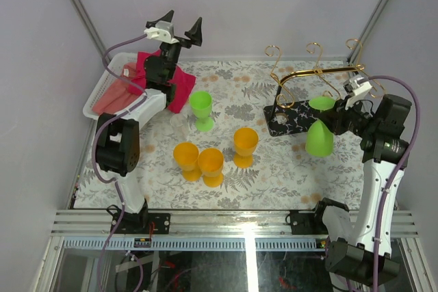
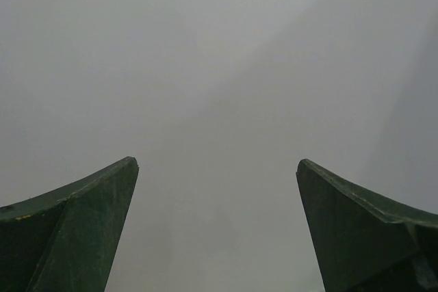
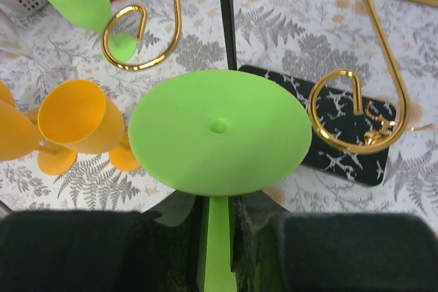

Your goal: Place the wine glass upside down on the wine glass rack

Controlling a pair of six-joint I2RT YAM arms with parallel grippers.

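Note:
A green wine glass [image 1: 319,140] is held upside down by my right gripper [image 1: 332,117], shut on its stem. Its round foot [image 3: 219,128] faces up, just below and between two hanging gold loops of the rack [image 1: 301,73] in the right wrist view. My left gripper [image 1: 179,29] is raised open above the white basket at the back left, with only plain wall between its fingers in the left wrist view.
A second green glass [image 1: 201,107] stands mid-left, with several orange glasses [image 1: 245,143] in front and a clear glass beside them. The basket [image 1: 92,104] holds pink cloths. The front right of the table is clear.

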